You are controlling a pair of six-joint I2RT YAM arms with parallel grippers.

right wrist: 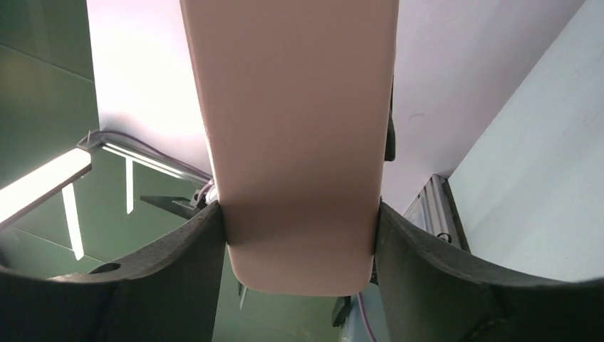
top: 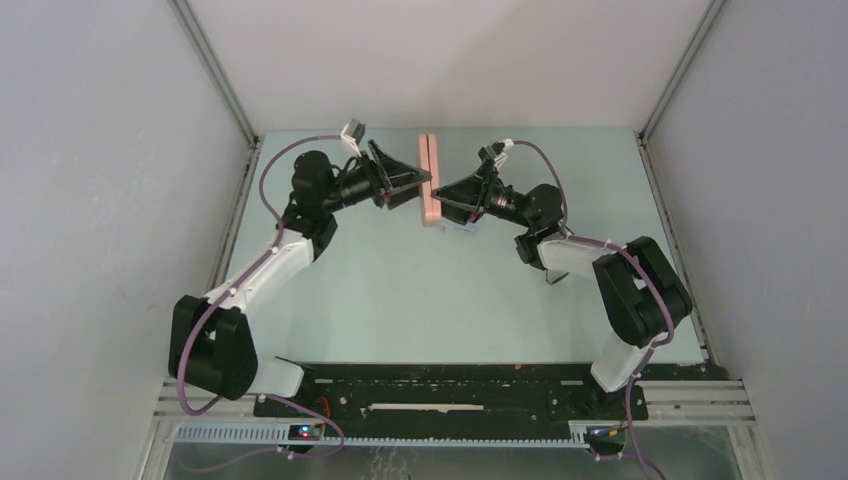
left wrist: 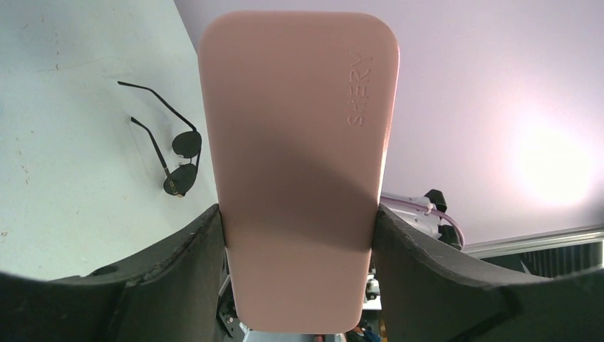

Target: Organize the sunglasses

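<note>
A pink glasses case [top: 430, 150], embossed with lettering on one face [left wrist: 299, 142], is held upright between my two grippers above the middle of the table. My left gripper is shut on it from the left side. My right gripper is shut on the same case [right wrist: 292, 121] from the right side. Dark sunglasses [left wrist: 186, 144] lie with temples unfolded on the table in the left wrist view; the arms mostly hide them in the top view.
The table [top: 410, 300] is clear across its front middle and left part. Walls enclose the left, back and right sides. Something pale blue, partly hidden, lies beneath the case in the top view.
</note>
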